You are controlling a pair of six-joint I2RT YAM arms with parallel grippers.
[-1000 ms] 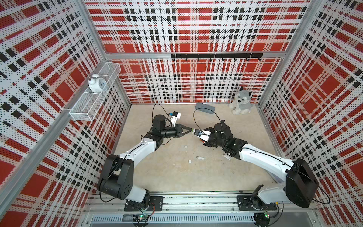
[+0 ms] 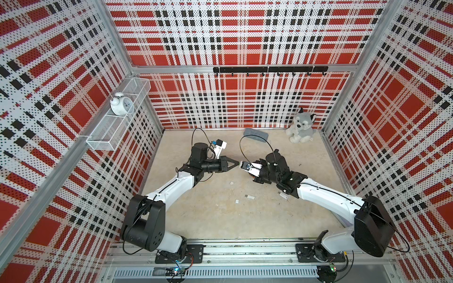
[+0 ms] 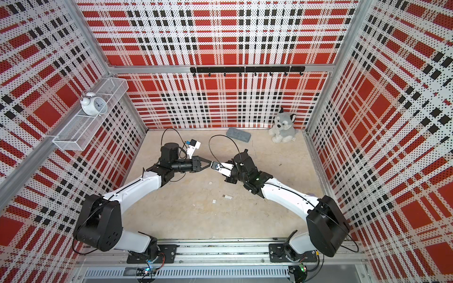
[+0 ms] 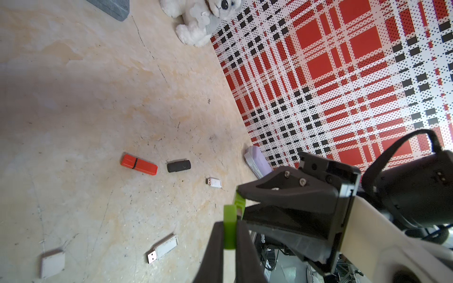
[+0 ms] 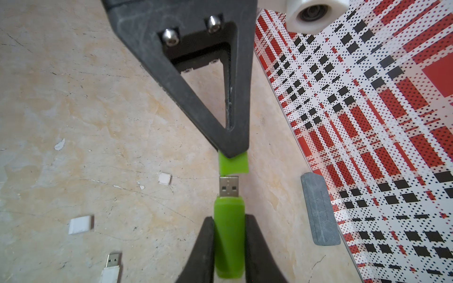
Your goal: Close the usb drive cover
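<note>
In the right wrist view, the green usb drive (image 5: 229, 240) is held lengthwise, its metal plug (image 5: 228, 186) bare and pointing at a green cover (image 5: 234, 163). My right gripper is shut on the drive's body. The left wrist view has the cover (image 4: 229, 214) between the fingertips of my left gripper, which is shut on it. Plug and cover are nearly end to end; whether they touch, I cannot tell. The cover appears slightly to one side of the plug's line. Both grippers meet above the middle of the table.
Below lie a red usb drive (image 4: 138, 164), a black piece (image 4: 178, 166), white drives (image 4: 165, 245) and small white caps (image 5: 80, 224). A grey case (image 2: 255, 135) and a plush dog (image 2: 300, 126) sit at the back. The front table area is mostly clear.
Both arms have shifted only very slightly, with the gripper tips still close together. A bit of orange showing under the right gripper one second ago is now hidden.
</note>
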